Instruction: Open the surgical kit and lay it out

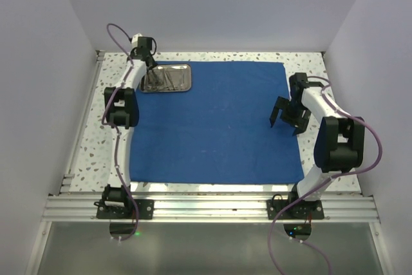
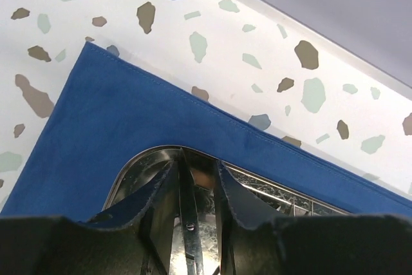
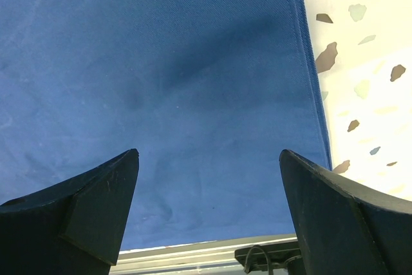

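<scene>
A shallow metal tray [image 1: 190, 79] holding several thin surgical instruments [image 1: 172, 79] lies at the far left of the blue cloth [image 1: 212, 127]. Over its left end is my left gripper, fingers parted. In the left wrist view, a slim metal instrument [image 2: 188, 207] runs between those fingers, close to the left one, with a gap on the right. Whether the left finger touches it I cannot tell. My right gripper hangs wide open above the cloth's right side, nothing between its fingers.
The cloth is bare through its middle and front. Speckled table [image 1: 84, 152] borders it left and right, with a narrow strip [image 2: 309, 82] behind it. A grey wall [image 1: 206, 11] rises just beyond the tray.
</scene>
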